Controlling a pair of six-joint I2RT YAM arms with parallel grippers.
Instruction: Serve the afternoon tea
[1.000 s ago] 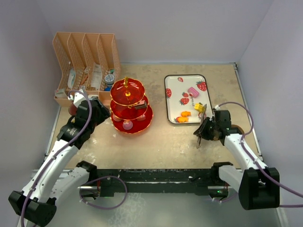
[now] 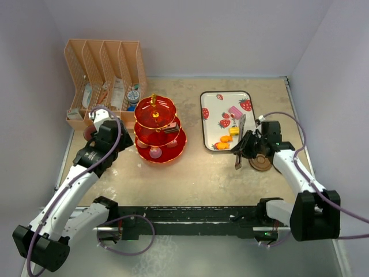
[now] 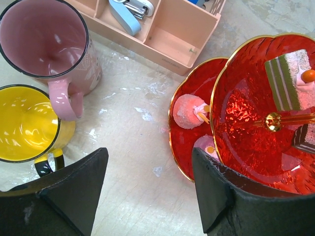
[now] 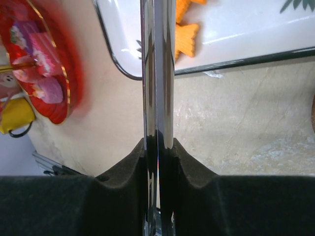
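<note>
My left gripper hangs open beside the red three-tier stand, with a pink mug and a yellow mug to its left. Cakes sit on the stand's tiers. My right gripper grips long steel tongs, held over the near right edge of the strawberry tray. On the tray lie orange fish-shaped pieces, a yellow piece and a pink piece; the tongs hide part of them in the right wrist view.
A peach-pink plastic organizer fills the back left corner. A round wooden coaster lies at the right, under the arm. The front middle of the table is clear.
The right arm with the tongs has moved slightly up and left over the tray's edge. The left arm has shifted slightly since a second ago.
</note>
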